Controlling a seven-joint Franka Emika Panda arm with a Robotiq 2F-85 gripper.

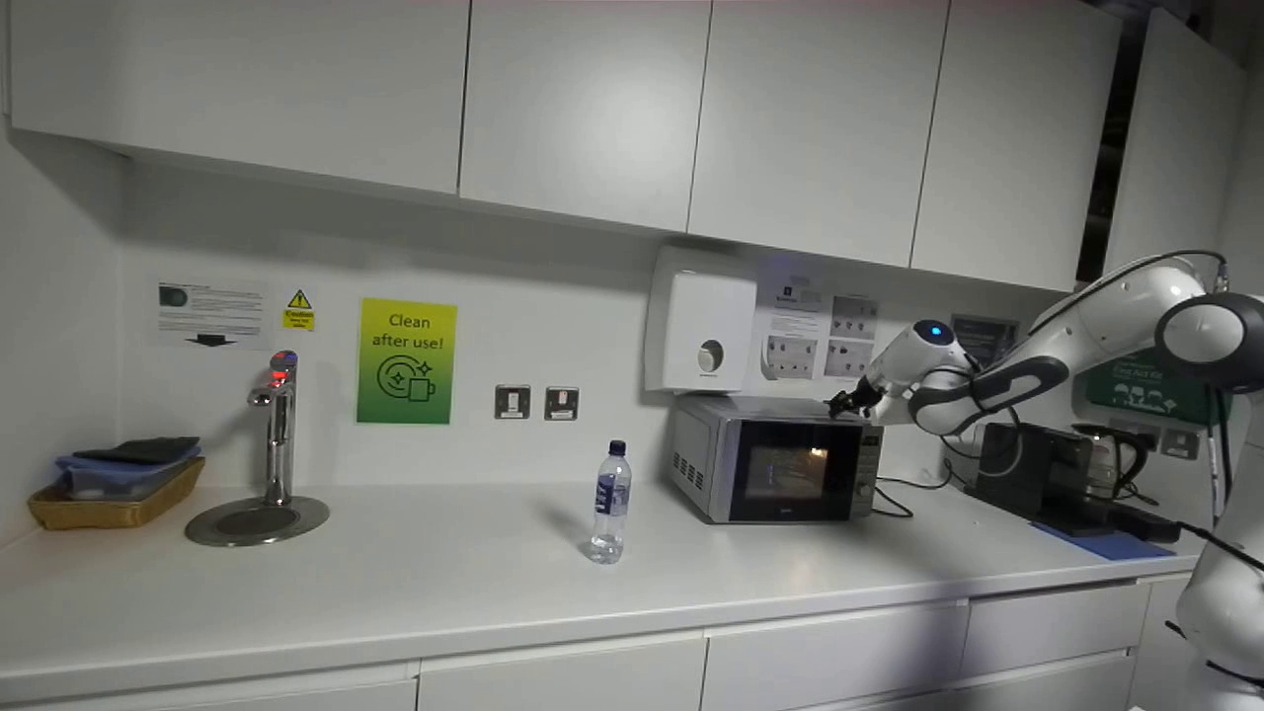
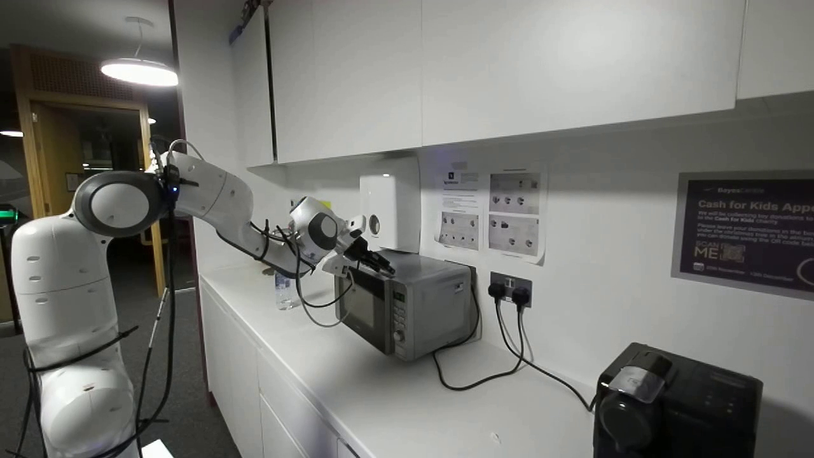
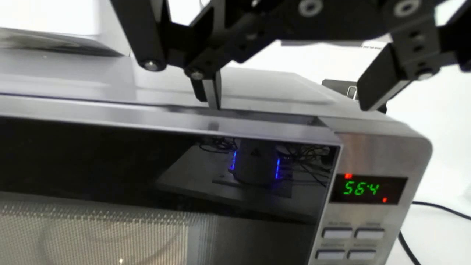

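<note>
A grey microwave with a black-framed glass door stands slightly ajar on the counter, its inside lit. Level with its top, near the front right corner, is my gripper; the other exterior view also has the gripper by the upper front edge of the microwave. The wrist view shows the gripper open, its dark fingers wide apart with nothing between them. Below and beyond them are the door glass and the control panel, with green digits glowing. Whether a fingertip touches the microwave I cannot tell.
A water bottle stands upright left of the microwave. A coffee machine and a kettle are to its right. Wall cupboards hang above. Power cables run over the counter. The counter's left half is mostly clear.
</note>
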